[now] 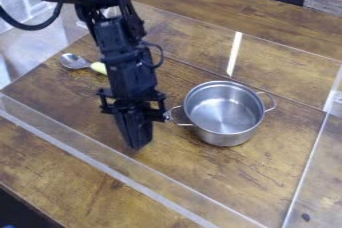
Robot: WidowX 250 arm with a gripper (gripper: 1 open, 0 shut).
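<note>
The black robot arm reaches down from the top left, its gripper [134, 130] low over the wooden table [241, 187], just left of a steel pot [223, 114] with two side handles. The gripper looks shut, and nothing shows between its fingers, though the dark shapes make detail hard to see. Behind the arm lie a metal spoon [74, 61] and a yellow item [98, 67], partly hidden by it.
Bare table surface extends to the front and at the back right. Thin pale strips cross the tabletop near the right edge and along the left front.
</note>
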